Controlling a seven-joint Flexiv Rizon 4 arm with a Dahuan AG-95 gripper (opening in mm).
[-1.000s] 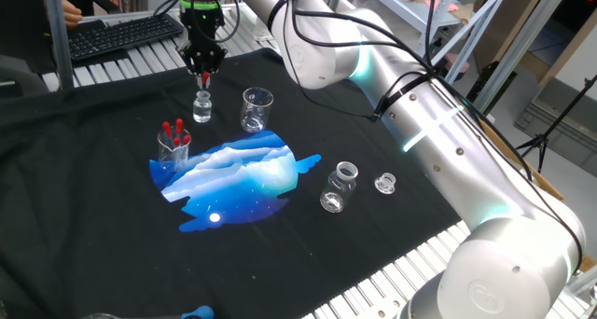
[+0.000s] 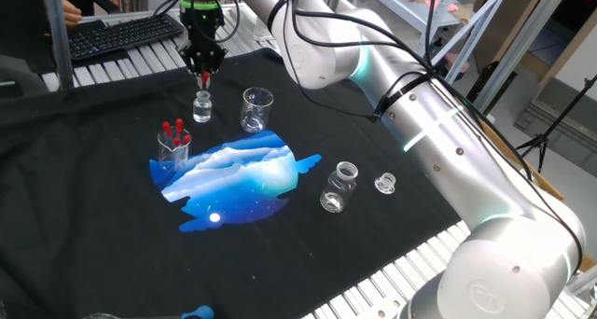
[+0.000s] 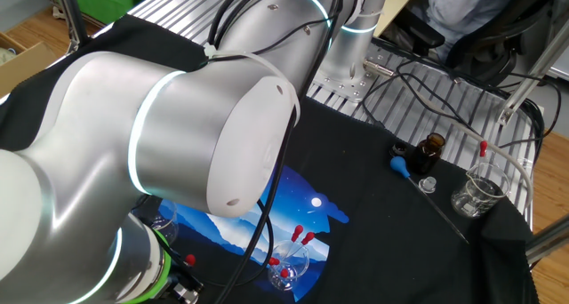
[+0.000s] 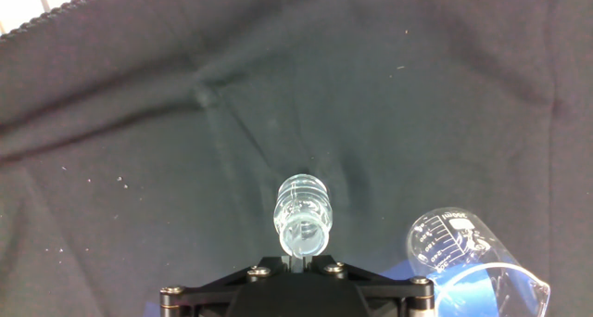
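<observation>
At the back of the cloth, my gripper (image 2: 205, 73) points down over a small clear bottle (image 2: 202, 107) holding clear liquid. A red dropper bulb (image 2: 205, 80) shows between the fingertips, right above the bottle's mouth, and the gripper looks shut on it. How far its glass tube reaches into the bottle is hard to see. In the wrist view the small bottle (image 4: 303, 215) stands just ahead of the gripper, whose fingers are close together; the bulb is hidden there. Several more red-topped droppers (image 2: 173, 131) stand in a small beaker (image 2: 174, 151) nearby.
An empty beaker (image 2: 256, 110) stands close to the small bottle. A clear wide-necked jar (image 2: 339, 187) and its glass stopper (image 2: 385, 183) are nearer the arm's base. A blue-bulbed pipette (image 3: 400, 167), brown bottle (image 3: 430, 151) and another beaker (image 3: 480, 190) occupy the opposite side.
</observation>
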